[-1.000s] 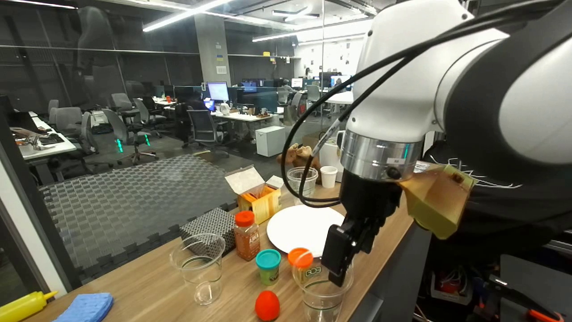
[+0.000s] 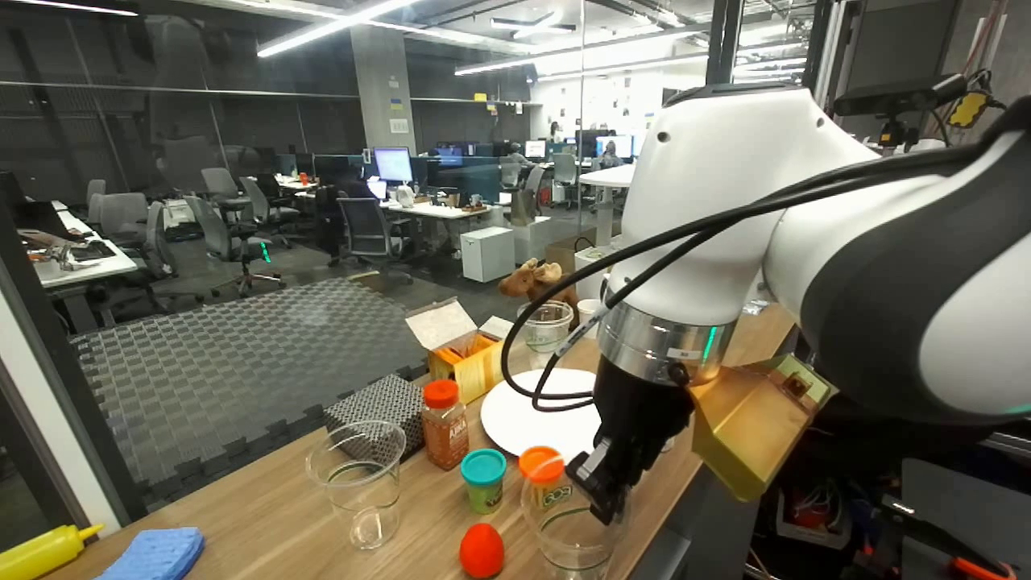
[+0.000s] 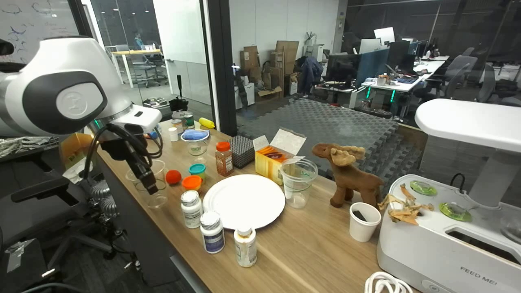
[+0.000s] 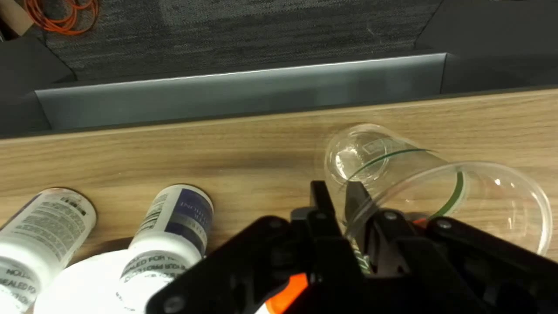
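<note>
A clear plastic cup point(image 4: 497, 201) with a green band stands at the table's front edge. My gripper is shut on its wall near the rim, with one finger on each side of the thin plastic. In exterior view 1 the cup point(image 2: 572, 549) is seen below the gripper point(image 2: 594, 489), its base close to or on the wood. Exterior view 2 has the cup point(image 3: 155, 199) partly behind the dark gripper point(image 3: 150, 188).
Close by are a red ball point(image 2: 481, 551), an orange-lidded tub point(image 2: 541, 466) and a teal-lidded tub point(image 2: 483, 469). A white plate point(image 3: 244, 200) lies beyond several pill bottles point(image 3: 213, 233). Another clear cup point(image 2: 365, 493) stands to the left.
My gripper has come down and to the left in exterior view 1, and its fingers have closed at the cup's rim. The cup has shifted slightly to the left.
</note>
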